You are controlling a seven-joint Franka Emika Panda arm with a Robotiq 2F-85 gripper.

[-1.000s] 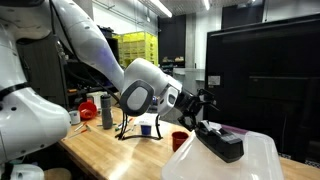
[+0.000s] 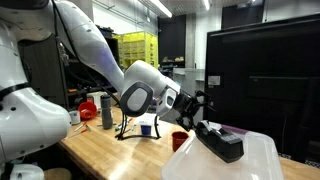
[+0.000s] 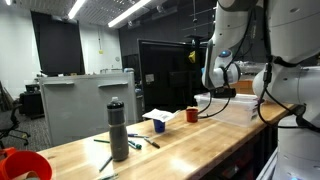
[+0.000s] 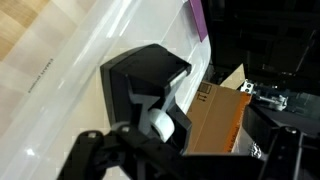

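A dark, boxy black object [image 2: 222,144] with a pale part on top lies at the translucent white bin [image 2: 262,160] in exterior view 1. My gripper [image 2: 197,108] is just above and beside it, fingers open. From the wrist view, the black object [image 4: 140,80] shows close below, with a white rounded piece [image 4: 160,122] on its near side. No grasp on it is visible. Exterior view 2 has the gripper [image 3: 216,92] small and over the bin [image 3: 238,108], so its exact gap to the object cannot be judged there.
A red-orange cup [image 3: 192,115] and a blue cup [image 3: 159,126] stand on the wooden table [image 3: 190,155]. Farther along are a dark bottle [image 3: 118,130] and a red bowl [image 3: 25,165]. Cardboard [image 4: 212,112] appears beside the bin in the wrist view.
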